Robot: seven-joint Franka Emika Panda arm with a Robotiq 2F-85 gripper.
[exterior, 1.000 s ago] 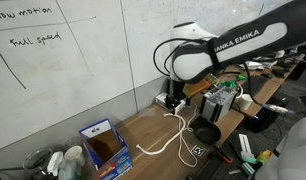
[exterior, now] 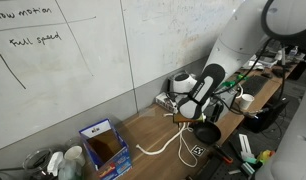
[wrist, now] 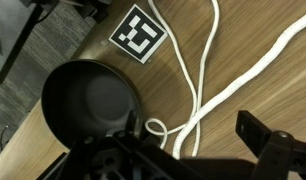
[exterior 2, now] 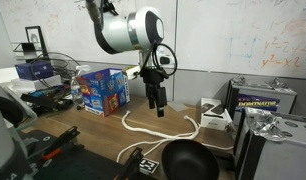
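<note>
A white rope (wrist: 255, 70) lies in loose curves on the wooden table, with a thinner white cord (wrist: 205, 65) crossing it in the wrist view. Beside them sits a round black pan (wrist: 85, 100), empty, also seen as a dark bowl shape (exterior 2: 190, 160) in exterior view 2. My gripper stands open above the rope, its fingers wide apart at the bottom of the wrist view. In exterior view 2 the gripper (exterior 2: 155, 94) hangs clear of the table, pointing down. Nothing shows between the fingers.
A blue and red open box (exterior 2: 105, 92) stands on the table's far side from the pan. A black and white marker card (wrist: 139, 34) lies near the pan. Silver toasters or cases (exterior 2: 261, 98) and a white box (exterior 2: 215, 114) crowd the right.
In exterior view 1 the arm has come down and forward over the table, bringing the hand lower and nearer the pan and rope. The rope, pan and box stay where they were.
</note>
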